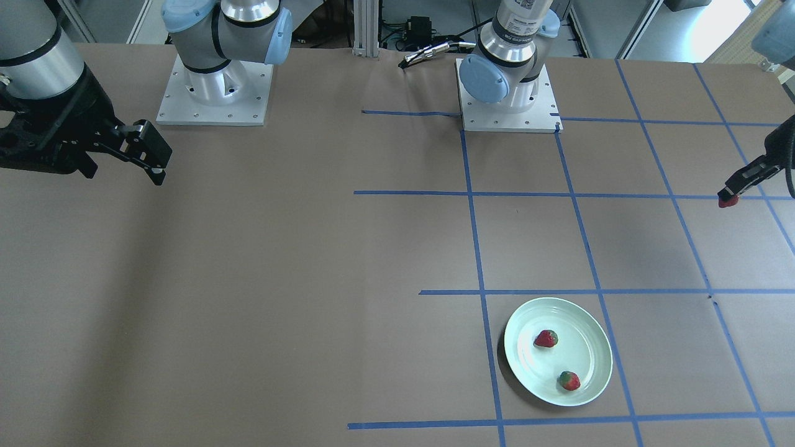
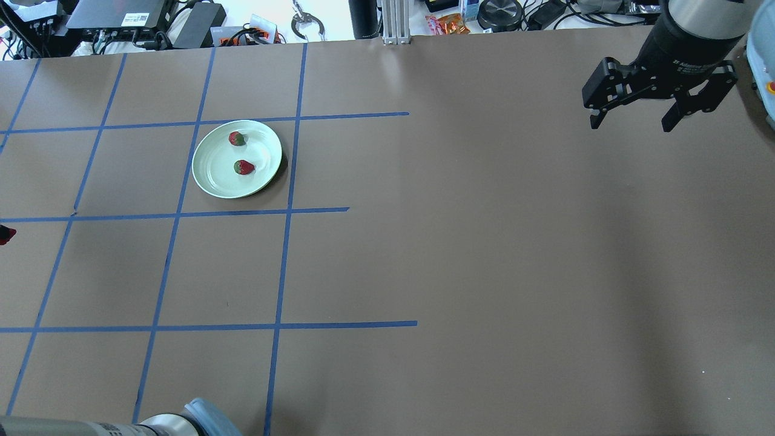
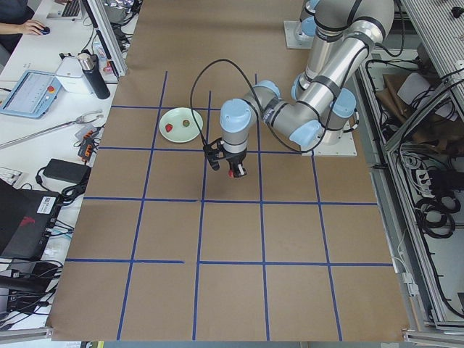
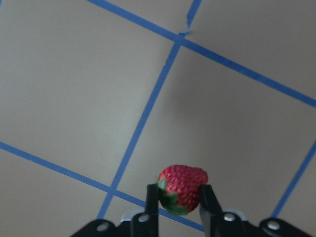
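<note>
A red strawberry (image 4: 180, 187) with green leaves is pinched between the black fingers of my gripper, held above the taped grid table in the left wrist view. In the front view my gripper (image 1: 734, 192) is at the right edge with the red berry (image 1: 728, 202) under its tip. A pale green plate (image 1: 522, 357) lies at the lower middle, holding two more strawberries, one (image 1: 546, 339) behind the other (image 1: 569, 381).
Another arm's black end tool (image 2: 657, 83) hangs at the right of the top view. Arm base plates (image 1: 507, 119) line the back edge. The brown table (image 2: 472, 254) is largely clear around the plate.
</note>
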